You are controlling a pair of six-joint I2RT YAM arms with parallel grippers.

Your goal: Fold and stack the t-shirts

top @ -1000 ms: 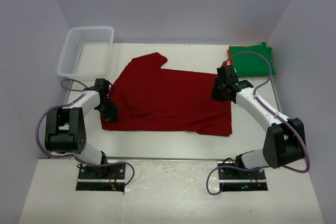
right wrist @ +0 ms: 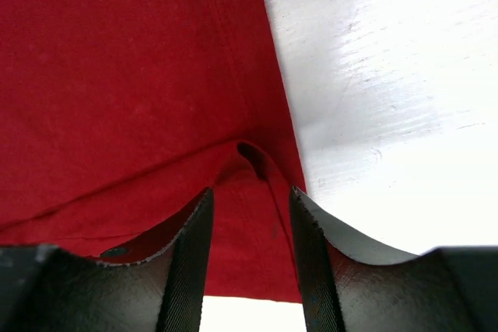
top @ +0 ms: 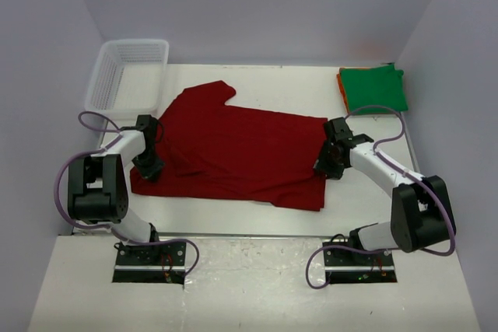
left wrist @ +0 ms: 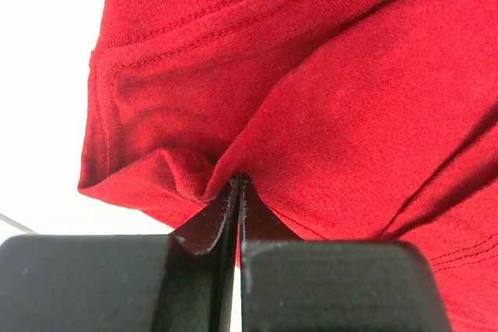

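A red t-shirt (top: 241, 138) lies spread across the table, a fold of it running along its near side. At its near left corner my left gripper (top: 153, 170) is shut on the cloth; the left wrist view shows a ridge of the red t-shirt (left wrist: 350, 130) running into the closed fingertips. Over the shirt's right edge stands my right gripper (top: 327, 169). In the right wrist view its fingers (right wrist: 189, 258) are apart, with a small raised crease of the red t-shirt (right wrist: 140, 75) just ahead of them, not gripped.
Several folded items, green (top: 373, 89) on top with an orange edge below, are stacked at the back right. A white basket (top: 95, 83) stands empty at the back left. Bare white table (top: 233, 218) shows along the front and to the right of the shirt.
The left gripper has moved a little left, and the whole shirt has slid left and slightly toward the front with it. My right gripper has come forward and lower along the shirt's right edge.
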